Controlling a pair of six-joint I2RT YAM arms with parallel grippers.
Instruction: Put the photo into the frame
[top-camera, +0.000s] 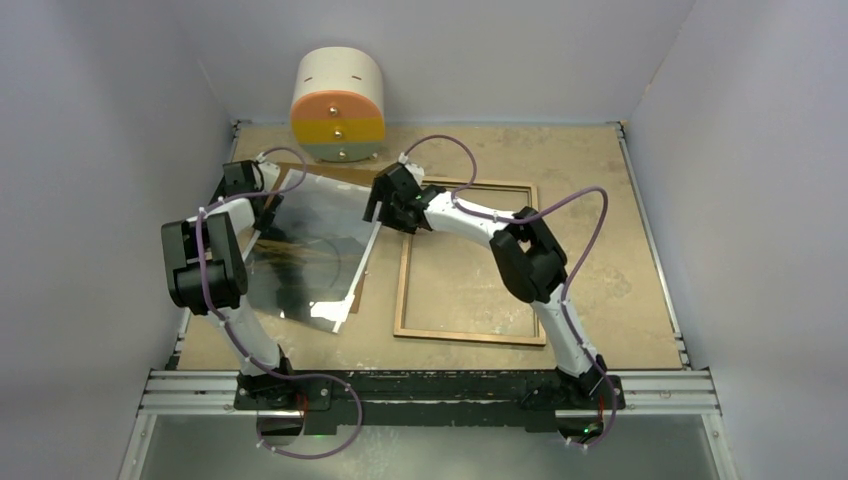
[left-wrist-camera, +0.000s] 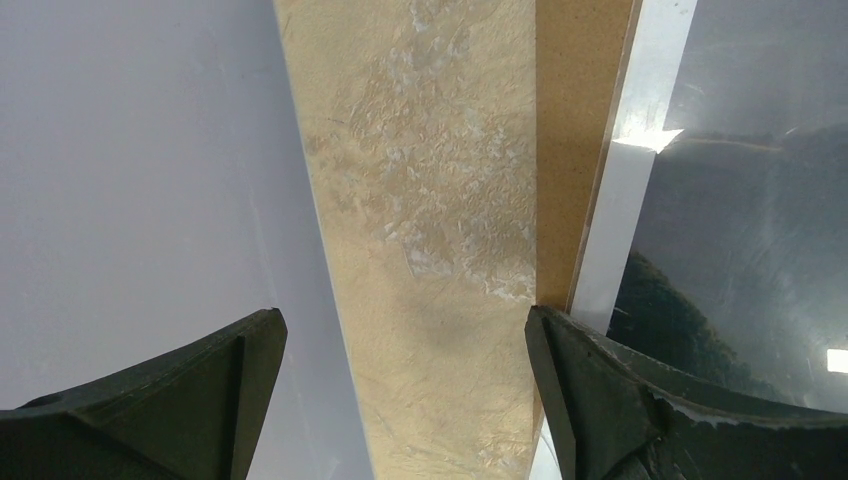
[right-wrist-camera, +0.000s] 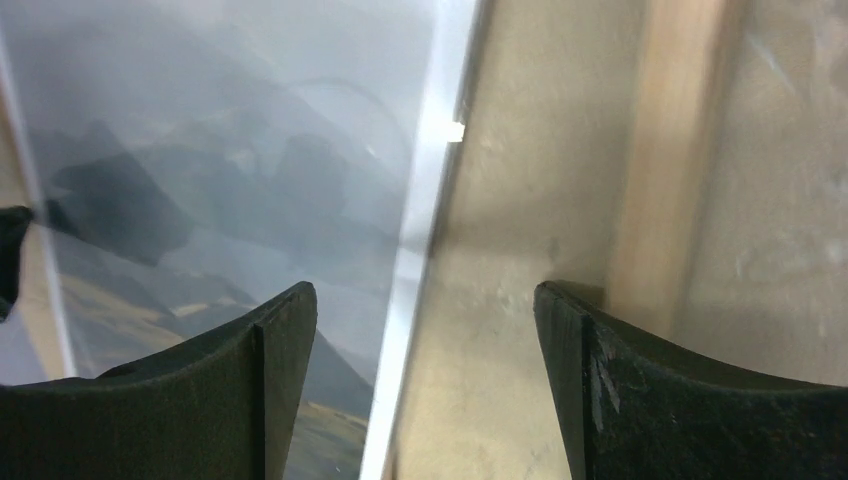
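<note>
The photo lies under a glossy clear sheet with white edge strips on a brown backing board at the left of the table. My left gripper is open at the sheet's left edge, its right finger beside the board's edge. My right gripper stands open over the sheet's right edge strip, with that strip and bare table between its fingers. The wooden frame lies to the right, empty in its middle; in the blurred right wrist view one side runs by my right finger.
A rounded drawer box in pastel colours stands at the back, behind the photo. Pale walls bound the table. Bare table is free at the back right.
</note>
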